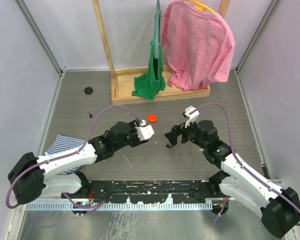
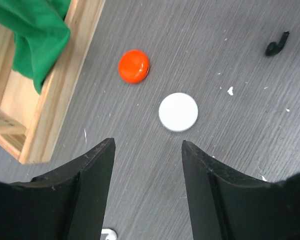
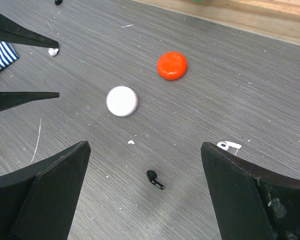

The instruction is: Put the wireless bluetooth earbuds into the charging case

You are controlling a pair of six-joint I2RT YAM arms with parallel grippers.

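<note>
The round white charging case [image 2: 178,112] lies flat and closed on the table [image 3: 122,101], just beyond the fingertips of my left gripper. Those fingers are apart, with nothing between them, and their tips stay clear of the case. My right gripper is spread wide and empty. Past its fingertips lie a black earbud [image 3: 154,179] and a white earbud [image 3: 229,146]. One more white earbud [image 3: 53,51] shows near the left fingers, and another black earbud [image 1: 90,115] is at the far left. In the top view the left gripper hides the white case.
A round orange-red case [image 1: 152,118] sits near the wooden rack [image 1: 130,99], which holds hanging clothes. A round black case [image 1: 88,90] is at the back left, and a striped cloth [image 1: 62,144] at the front left. The right side of the table is free.
</note>
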